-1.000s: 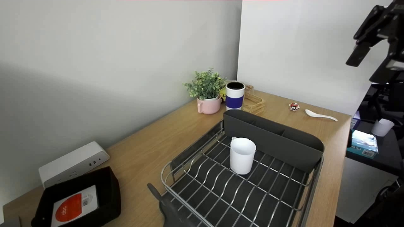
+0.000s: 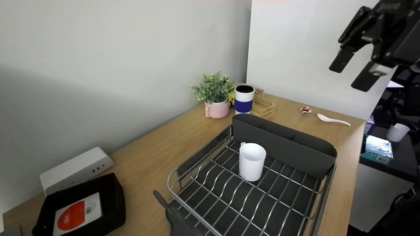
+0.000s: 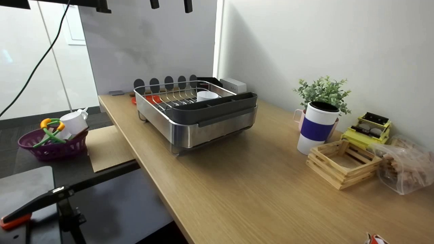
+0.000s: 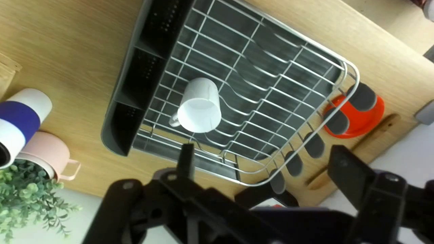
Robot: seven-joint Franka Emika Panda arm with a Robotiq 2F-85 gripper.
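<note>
My gripper (image 2: 352,77) hangs open, high in the air at the upper right of exterior view 1, with nothing between its fingers. Far below it, a white mug (image 2: 252,162) stands upright in the metal dish rack (image 4: 260,79), close to the dark grey utensil holder (image 2: 283,144). The mug's mouth faces up, and its small handle (image 4: 174,120) points toward the plant side. In the wrist view the two dark fingers (image 4: 186,160) are spread wide, well apart from mug and rack. Exterior view 2 shows just the fingertips at its top edge.
A pink planter (image 2: 217,109), a white-and-blue tumbler (image 2: 244,100) and a wooden crate (image 3: 346,164) stand along the wall. A white spoon (image 2: 333,120) lies near the table edge. Beyond the rack are a black bin (image 2: 114,196) and a red dish (image 4: 360,118). Open tabletop lies before the crate.
The gripper has moved left and slightly down in exterior view 1, staying open. The mug, the rack and the other objects have not moved.
</note>
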